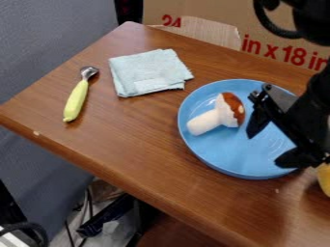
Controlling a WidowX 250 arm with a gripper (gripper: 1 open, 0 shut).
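Note:
A toy mushroom [214, 117] with a white stem and red-brown cap lies on its side on the blue plate [229, 156]. My black gripper [268, 117] is over the right part of the plate, just right of the mushroom, its fingertips pointing toward it. The mushroom appears free of the fingers. Whether the fingers are open or shut is hard to tell from this side.
A folded pale cloth [151, 71] and a scoop with a yellow-green handle [76, 98] lie on the wooden table [116, 135]. A yellow object [323, 179] is partly visible at the right edge, beside the plate. A cardboard box [230, 17] stands behind.

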